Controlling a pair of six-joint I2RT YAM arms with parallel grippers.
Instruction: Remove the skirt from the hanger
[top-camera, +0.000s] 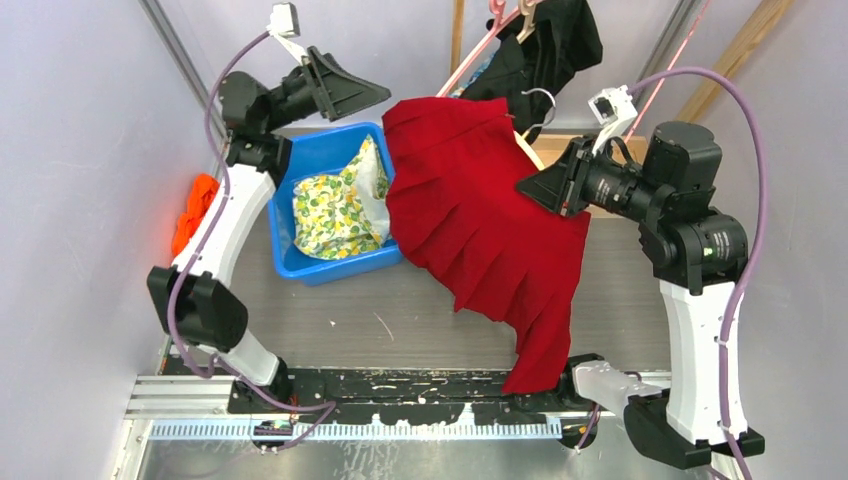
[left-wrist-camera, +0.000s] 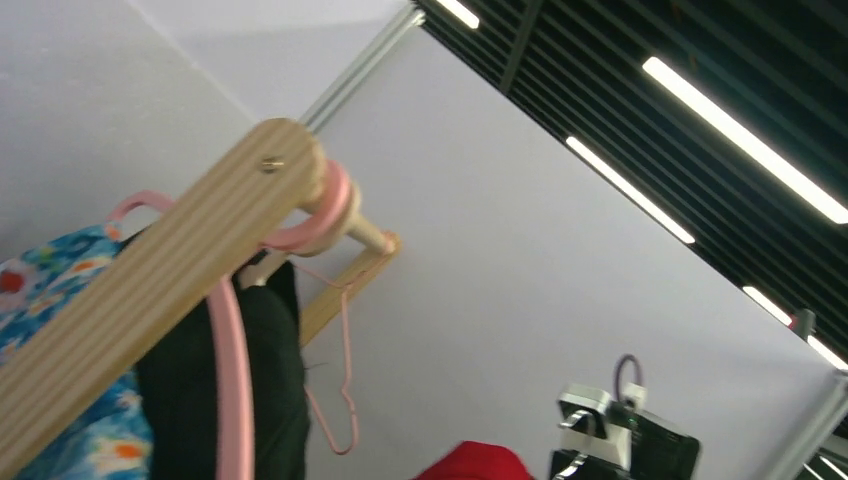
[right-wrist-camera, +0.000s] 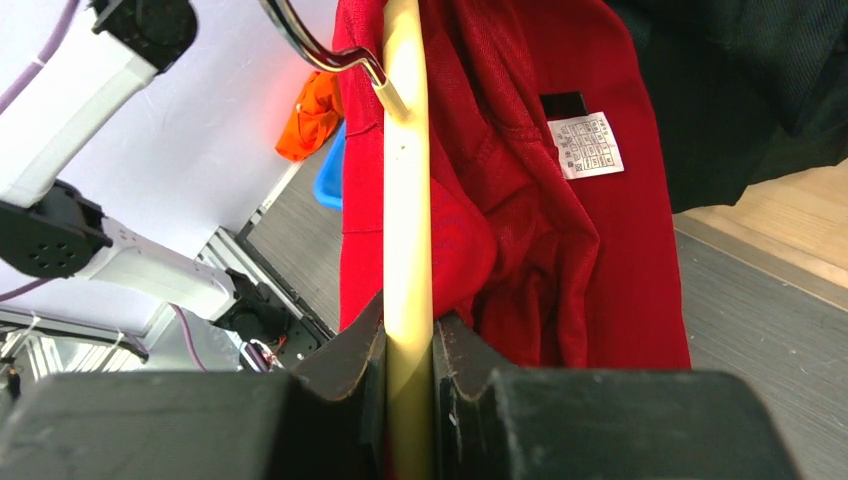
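The red pleated skirt (top-camera: 480, 220) hangs down on a pale wooden hanger (right-wrist-camera: 407, 220) with a metal hook, its waistband and label facing the right wrist view. My right gripper (top-camera: 555, 188) has its fingers around the hanger's bar, with red cloth close by. My left gripper (top-camera: 365, 90) stands open at upper left of the skirt, apart from it. The left wrist view shows only a bit of red cloth (left-wrist-camera: 480, 462) at the bottom.
A blue bin (top-camera: 335, 265) with lemon-print cloth stands on the left of the floor, orange cloth (top-camera: 195, 215) beside it. Dark garments (top-camera: 550, 50) and pink hangers hang on a wooden rack (left-wrist-camera: 160, 300) at the back.
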